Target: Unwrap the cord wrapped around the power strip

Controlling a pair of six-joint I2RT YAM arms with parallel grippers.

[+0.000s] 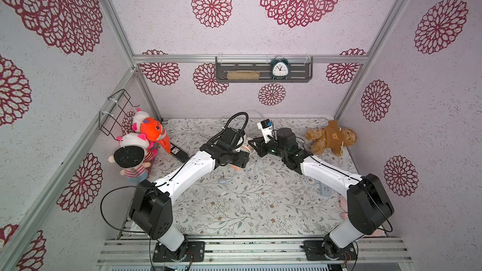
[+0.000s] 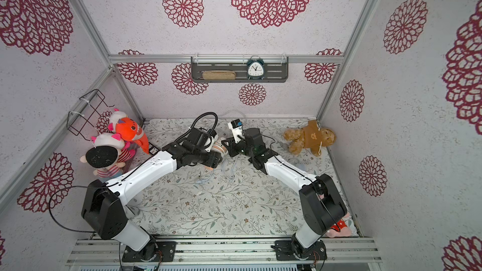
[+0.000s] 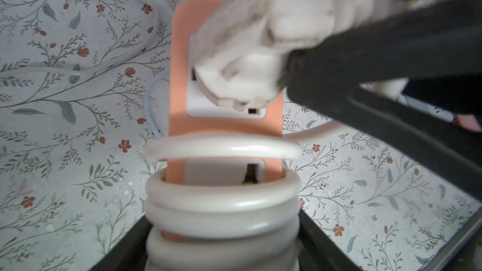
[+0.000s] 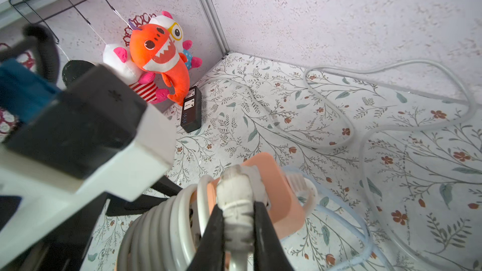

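Note:
In the left wrist view the orange power strip (image 3: 179, 95) runs lengthwise below the camera, with several turns of thick white cord (image 3: 223, 198) around its lower part. My left gripper has a dark finger showing at each side of the wrapped strip; the cord hides the tips and any contact. My right gripper is shut on the white plug (image 4: 236, 193), which lies over the strip's socket face. A length of cord (image 3: 321, 131) leaves the turns toward the right. Both grippers meet around the strip in the top left view.
A loose pale cable (image 4: 346, 135) snakes across the table behind the strip. A black device (image 1: 178, 152) and plush toys (image 1: 135, 155) are on the left, a teddy bear (image 1: 331, 138) on the right. The front middle of the table is clear.

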